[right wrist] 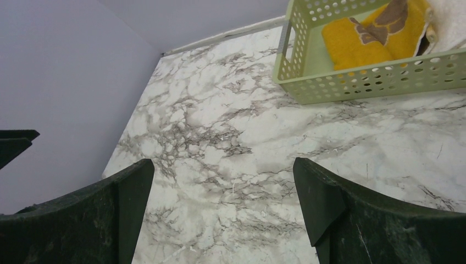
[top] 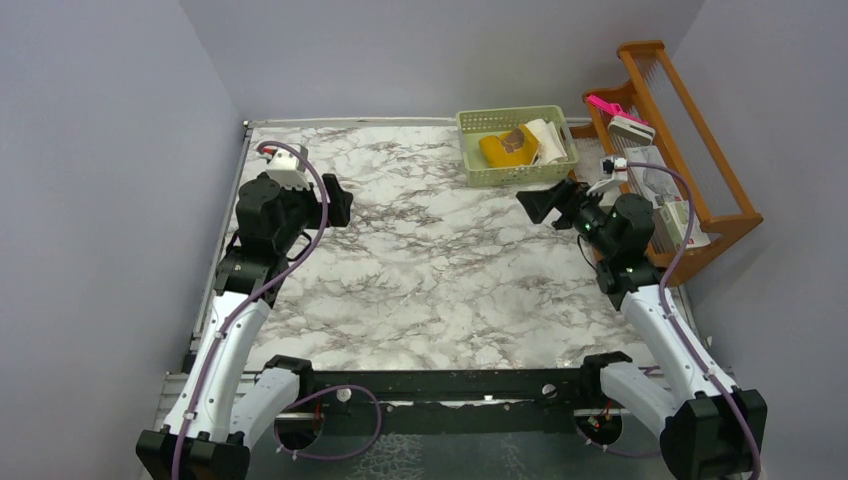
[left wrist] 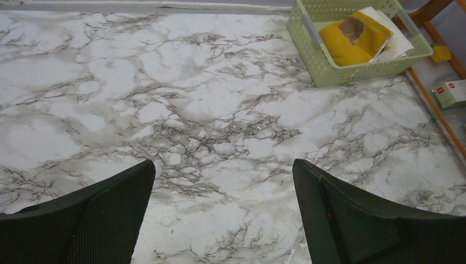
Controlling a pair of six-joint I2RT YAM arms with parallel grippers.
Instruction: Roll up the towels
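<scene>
A green plastic basket [top: 470, 172] at the back right of the marble table holds a yellow towel [top: 500, 150] with a brown patch and a white towel [top: 548, 140]; the wrist views show the basket too. My left gripper [top: 338, 200] is over the left part of the table, its fingers spread open in the left wrist view, nothing between them. My right gripper [top: 540, 203] hangs just in front of the basket, also open and empty, with bare marble between its fingers in the right wrist view.
A wooden rack [top: 735, 230] with boxes and a pink item [top: 605, 105] stands along the right side. The middle of the marble table [top: 420, 280] is clear. Walls border the back and sides; purple cables run along both arms.
</scene>
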